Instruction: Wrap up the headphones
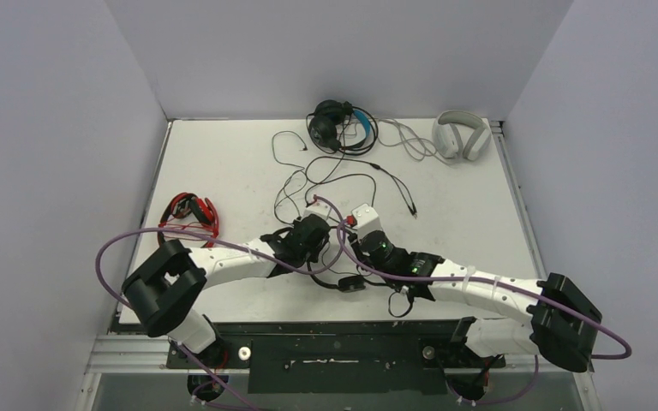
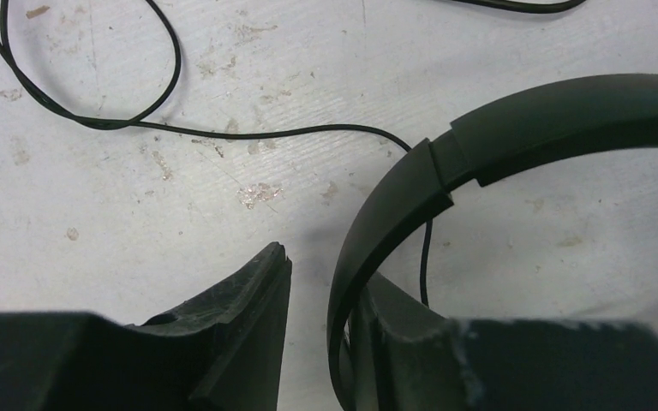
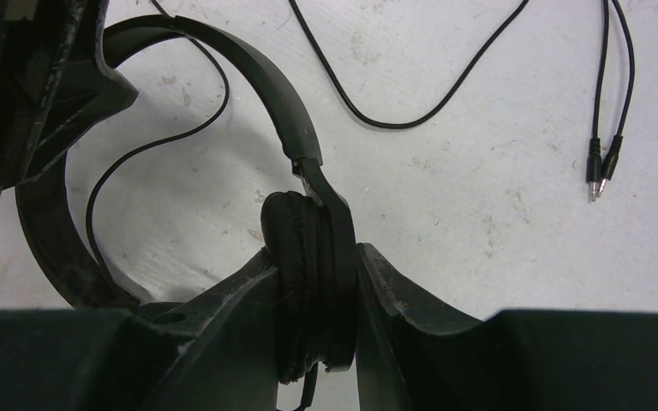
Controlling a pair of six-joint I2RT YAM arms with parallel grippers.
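The black headphones show in the right wrist view as a curved headband (image 3: 257,73) with a padded earcup (image 3: 296,282). My right gripper is shut on that earcup, one finger on each side. In the left wrist view the fingers of my left gripper stand apart, and the headband (image 2: 377,227) curves down between them close to the right-hand finger. From above, the other earcup (image 1: 351,283) lies near the front of the table. A thin black cable (image 2: 266,135) trails across the surface, and its two plugs (image 3: 595,175) lie at the right.
Black headphones with a blue band (image 1: 324,128) sit at the back, white headphones (image 1: 461,135) at the back right, red ones (image 1: 193,212) at the left. Loose cables cover the table's middle. The table's right edge is clear except for the white headphones at the back.
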